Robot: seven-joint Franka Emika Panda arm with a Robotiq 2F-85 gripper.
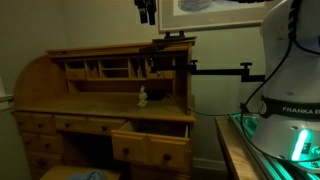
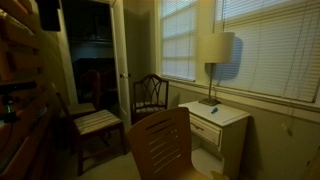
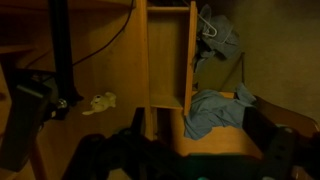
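In exterior view 1 my gripper [image 1: 147, 12] hangs high above the wooden roll-top desk [image 1: 100, 104], partly cut off by the top edge. The wrist view looks down past the open gripper; nothing shows between its fingers, which stand wide apart. Below the desktop a wooden drawer [image 1: 150, 148] is pulled out, and from above its inside [image 3: 168, 60] looks empty. On the desktop stands a small pale figurine [image 1: 142, 97], seen from above as a yellowish figure [image 3: 100, 102]. A grey-blue cloth [image 3: 215, 111] lies on an orange-brown seat beside the drawer.
A black stand arm [image 1: 220, 71] reaches over the desk's right side. Another dark grey bundle [image 3: 218, 36] lies beyond the cloth. Exterior view 2 shows a wooden chair [image 2: 163, 143], a white side desk [image 2: 221, 127] and a lamp [image 2: 214, 50].
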